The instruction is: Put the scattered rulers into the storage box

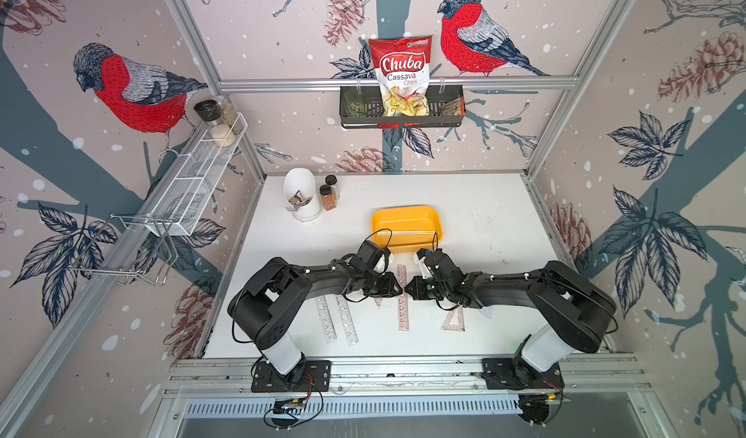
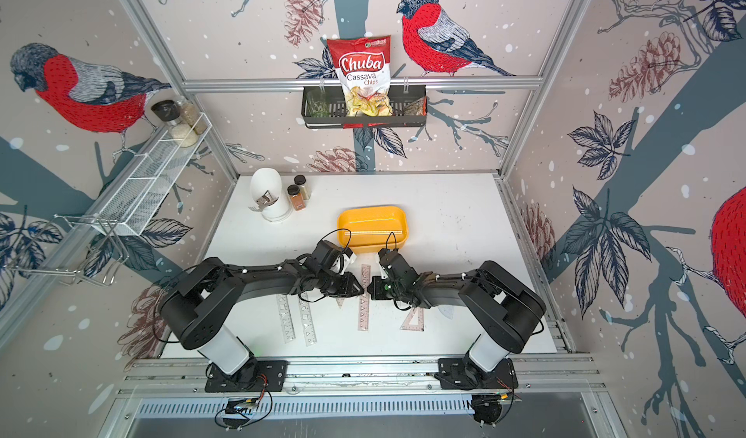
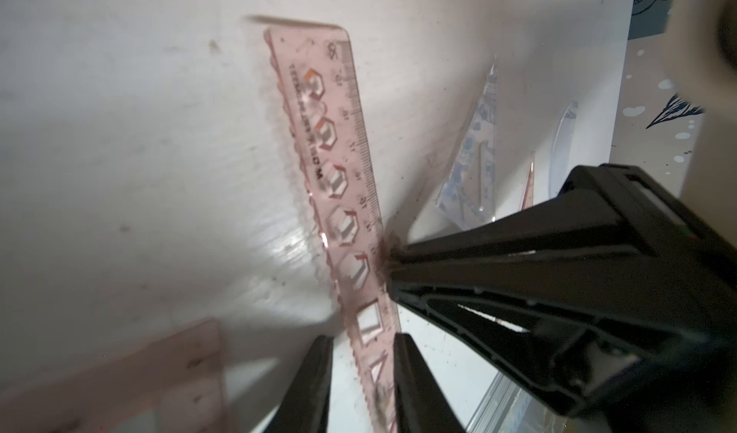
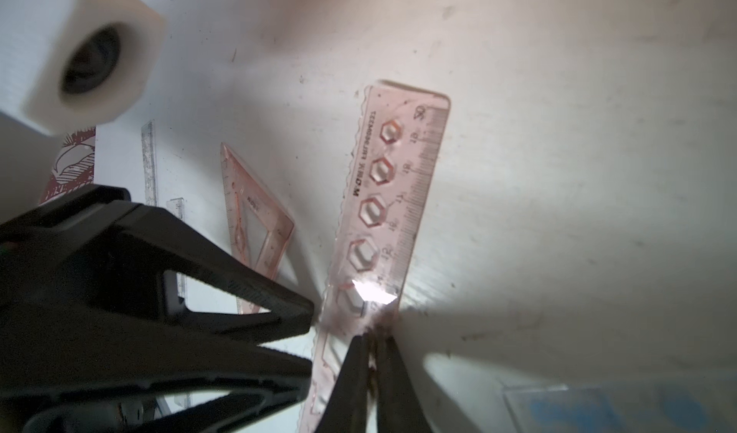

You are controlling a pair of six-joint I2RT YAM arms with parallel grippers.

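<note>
A long translucent pink ruler lies lengthwise between my two grippers, in front of the orange storage box. From its right side, my right gripper is shut on the ruler's edge. The left gripper is at the opposite edge; its fingers stand apart, with the ruler seen between them in the left wrist view. Two clear rulers lie to the left, and a pink set square lies right of centre. Another pink triangle is partly hidden by the left gripper. A clear triangle also shows.
A white holder and spice jars stand at the back left. A clear bluish piece lies beyond the right gripper. The table's back right is bare. Both grippers are very close together.
</note>
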